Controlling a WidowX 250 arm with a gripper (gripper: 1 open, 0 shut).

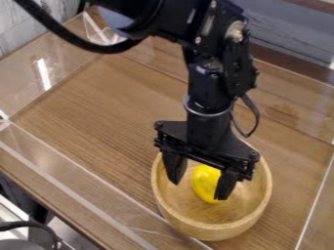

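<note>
My black gripper [200, 168] hangs over a round light wooden bowl [196, 225] at the lower right of the camera view, its fingers reaching down into it on either side of a yellow object [208, 188]. The yellow object lies inside the bowl, partly hidden behind the gripper. The fingers look apart; whether they touch the object cannot be told.
The wooden tabletop [85, 122] is clear to the left of and behind the bowl. Clear plastic edging runs along the left and front edges, and a wall stands at the back.
</note>
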